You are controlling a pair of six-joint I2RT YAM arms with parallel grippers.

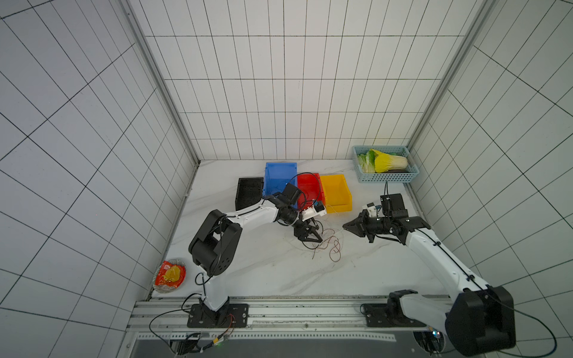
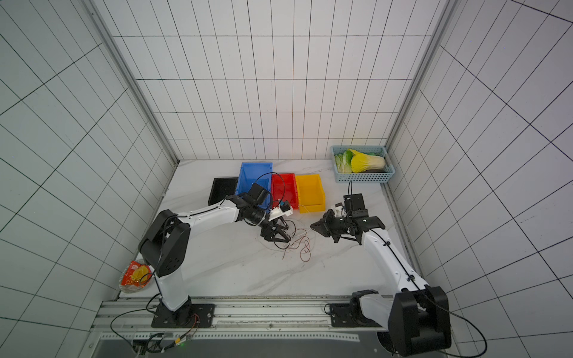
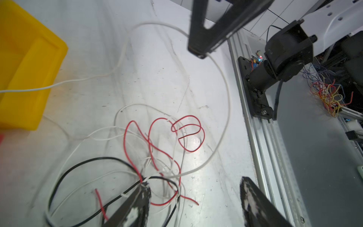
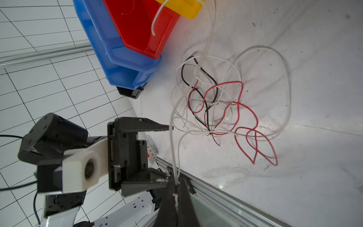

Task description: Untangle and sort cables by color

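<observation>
A tangle of red cables (image 4: 257, 120), black cables (image 4: 203, 71) and white cables (image 4: 288, 87) lies on the table in front of the bins. My open left gripper (image 1: 309, 235) is low over the tangle; its two fingers stand apart in the left wrist view. My right gripper (image 1: 349, 226) is shut at the right of the tangle, with a white cable running from its tip down toward the pile and across the yellow bin (image 1: 335, 192).
Red bin (image 2: 287, 189), blue bin (image 1: 280, 171) and black bin (image 1: 249, 194) line the back. A vegetable basket (image 1: 385, 177) sits back right, a bagged item (image 1: 170, 276) front left. The table's front middle is clear.
</observation>
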